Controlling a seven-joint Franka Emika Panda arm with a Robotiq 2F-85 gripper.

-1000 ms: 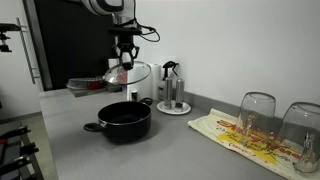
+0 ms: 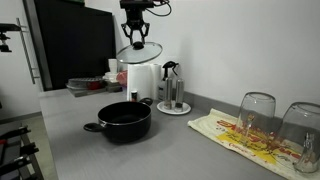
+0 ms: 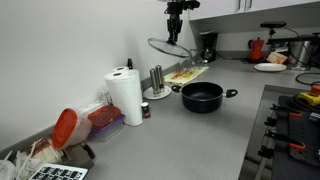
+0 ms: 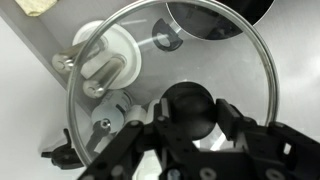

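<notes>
A clear glass lid (image 2: 140,54) with a shiny silver rim and a round black knob (image 4: 190,109) hangs in the air above and behind the black pot. My gripper (image 2: 138,42) is shut on that knob, the fingers on either side of it in the wrist view. The lid (image 3: 172,47) tilts a little in exterior view 2. Below it the black pot (image 2: 124,121) stands uncovered on the grey counter, handles to the sides. Part of the pot (image 4: 222,18) shows at the top of the wrist view, beyond the lid's rim.
Behind the pot, a white plate (image 2: 174,108) bears tall grinders (image 2: 179,93), near a paper towel roll (image 3: 125,96). Upturned glass jars (image 2: 257,115) rest on a patterned towel (image 2: 218,128) at right. The counter before the pot (image 2: 180,155) is clear.
Over the last second the gripper has risen with the lid and shifted slightly right, farther above the pot. The pot has stayed in place.
</notes>
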